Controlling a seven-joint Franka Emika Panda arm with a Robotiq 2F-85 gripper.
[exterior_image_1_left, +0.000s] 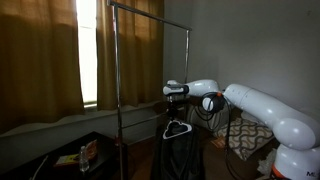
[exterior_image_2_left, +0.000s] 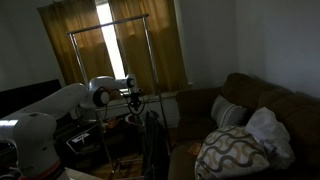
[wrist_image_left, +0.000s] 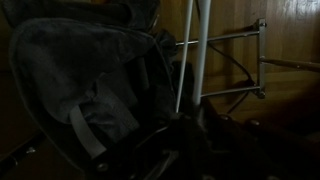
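A white hanger (exterior_image_1_left: 177, 129) carries a dark garment (exterior_image_1_left: 178, 158) and hangs below my gripper (exterior_image_1_left: 176, 112) in the first exterior view. The gripper appears shut on the hanger's upper part, though its fingertips are too dark to make out clearly. To the left of the wrist view, the garment (wrist_image_left: 75, 80) spreads out with a paler strap-like strip. The metal clothes rack (exterior_image_1_left: 118, 80) stands upright to the left of the hanger. From the second exterior view, the gripper (exterior_image_2_left: 133, 104) is within the rack's outline, with the dark garment (exterior_image_2_left: 155, 145) below and to the right.
Brown curtains (exterior_image_1_left: 40, 60) and a window lie behind the rack. A dark table (exterior_image_1_left: 75, 160) with small items stands at the left. A brown sofa (exterior_image_2_left: 255, 95) with patterned cushions (exterior_image_2_left: 230, 152) occupies the right of the second exterior view.
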